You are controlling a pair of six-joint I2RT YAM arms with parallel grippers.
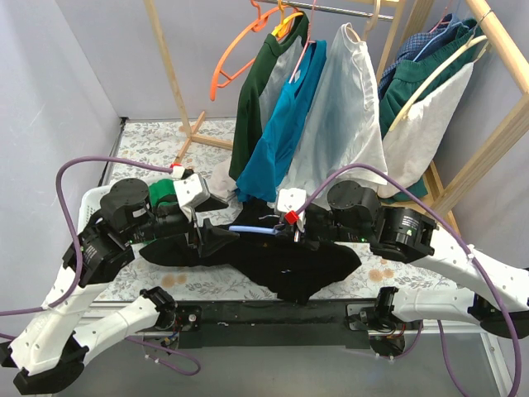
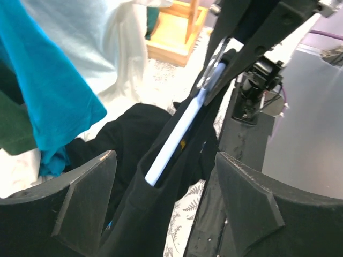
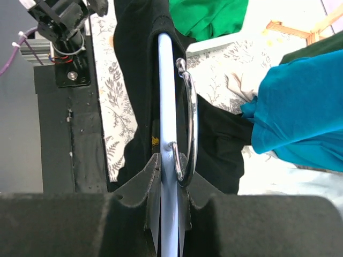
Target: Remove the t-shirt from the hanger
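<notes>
A black t-shirt [image 1: 289,269] lies spread along the front of the patterned table. Above it, the light-blue hanger [image 1: 254,230] spans the space between my grippers, and its metal hook [image 3: 188,123] shows in the right wrist view. My right gripper is shut on the hanger near the hook. The hanger's far end still goes into the shirt's black cloth [image 2: 142,198] in the left wrist view. My left gripper [image 1: 227,219] is part open at that end, fingers [image 2: 86,182] apart, with the hanger tip and cloth showing in the gap.
Clothes hang on a wooden rack [image 1: 488,149] behind, a blue garment [image 1: 285,124] and a pale one [image 1: 339,116] close to the arms. A white basket [image 1: 87,203] with green cloth [image 1: 163,192] stands at the left. The dark table edge [image 1: 273,313] runs along the front.
</notes>
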